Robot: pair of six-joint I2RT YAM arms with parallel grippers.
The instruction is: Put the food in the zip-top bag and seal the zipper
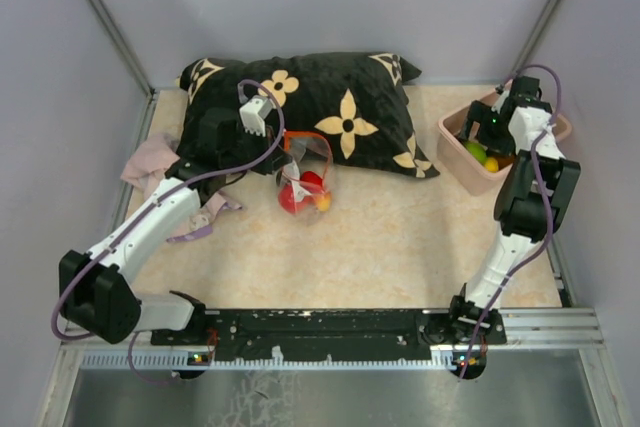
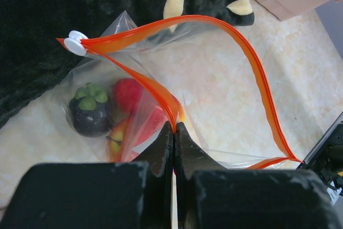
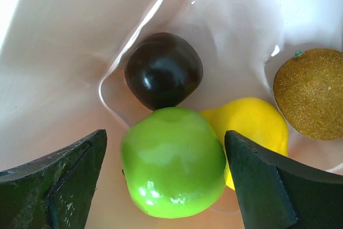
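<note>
My left gripper is shut on the orange-edged rim of the clear zip bag (image 1: 310,162), which lies open with a dark mangosteen-like fruit (image 2: 90,113), a red fruit (image 2: 127,90) and a yellow-red fruit inside. My right gripper is down in the pink bin (image 1: 465,167), part open, its fingers around the sides of a green fruit (image 3: 171,170); whether they touch it is unclear. Beside that are a yellow fruit (image 3: 252,124), a black fruit (image 3: 163,71) and a brown fruit (image 3: 308,95).
A dark flowered cushion (image 1: 290,107) lies along the back. A pink cloth (image 1: 150,167) is at the left under my left arm. The table's middle and front (image 1: 370,247) are clear.
</note>
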